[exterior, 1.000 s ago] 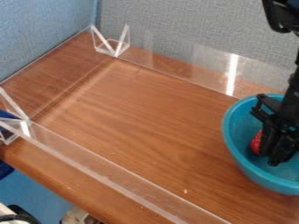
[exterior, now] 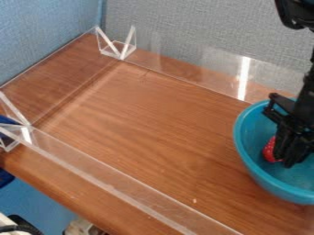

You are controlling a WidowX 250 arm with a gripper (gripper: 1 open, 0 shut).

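A blue bowl (exterior: pixel 258 179) sits at the right of the wooden table. My black gripper (exterior: pixel 287 145) reaches down into it from the upper right. A red object (exterior: pixel 270 150) lies in the bowl at the gripper's left, mostly hidden by it. Whether the fingers are closed around it I cannot tell.
Clear plastic walls edge the table (exterior: pixel 147 119), with clear corner brackets (exterior: pixel 114 46) at the back left and at the front left. The middle and left of the tabletop are empty. A grey wall stands behind.
The gripper has shifted slightly within the bowl since about a second ago.
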